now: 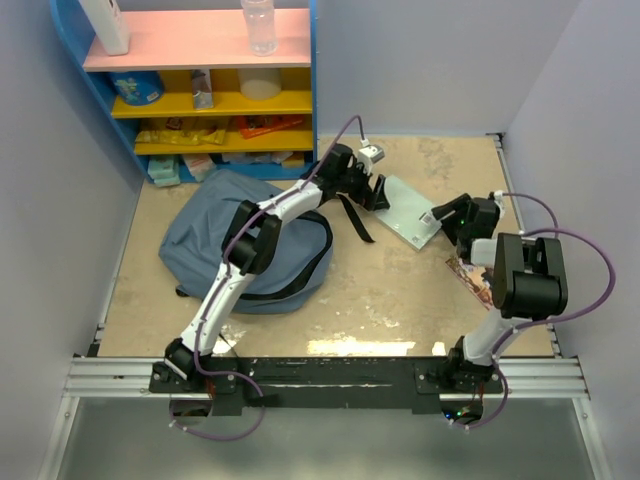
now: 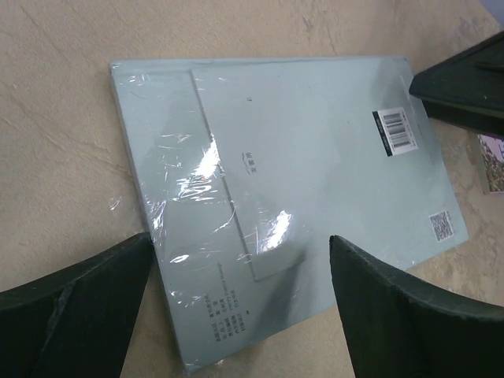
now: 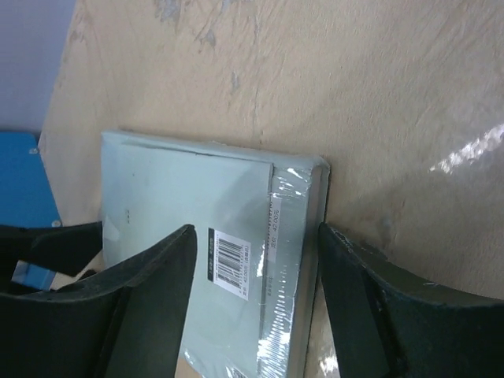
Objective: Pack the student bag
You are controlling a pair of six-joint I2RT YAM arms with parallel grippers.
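Observation:
A pale grey-green, plastic-wrapped book (image 1: 405, 215) lies flat on the table between my grippers. My left gripper (image 1: 376, 197) is at its upper-left end, fingers open over it; in the left wrist view one finger meets the book's near edge. My right gripper (image 1: 442, 217) is at its other end, part open, its fingers (image 3: 362, 315) reaching over the barcode end, one at the edge (image 3: 311, 197). A blue-grey backpack (image 1: 200, 240) with black straps lies at the left.
A blue shelf unit with yellow shelves (image 1: 225, 103) holds various items at the back left. A printed book (image 1: 470, 280) lies under the right arm. Bare table (image 1: 370, 300) is clear at the front middle. Walls enclose the sides and back.

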